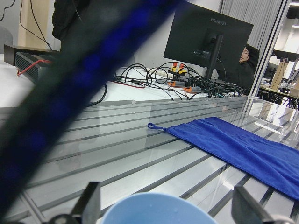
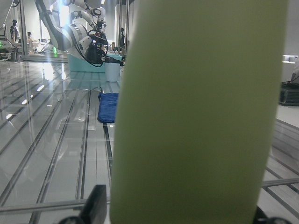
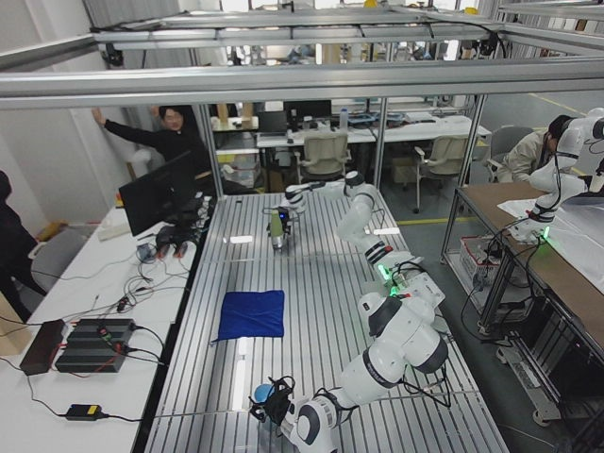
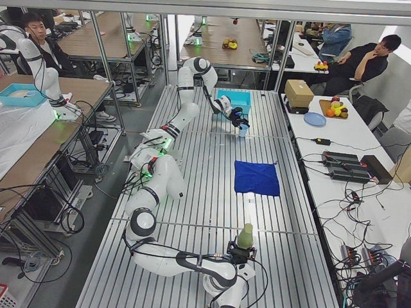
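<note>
My left gripper [image 3: 274, 406] is open around a light blue cup [image 3: 264, 394], its fingers either side of the rim [image 1: 159, 198] in the left wrist view. At the table's other end, my right gripper [image 4: 242, 251] is at an upright pale green cylindrical object [image 4: 245, 236], which fills much of the right wrist view; whether it grips it I cannot tell. A blue cloth [image 4: 257, 178] lies flat between the two.
A turquoise bin [image 4: 234, 97] stands behind the left gripper. The slatted metal table [image 3: 321, 283] is otherwise mostly clear. A side desk [image 3: 94, 396] holds electronics and cables.
</note>
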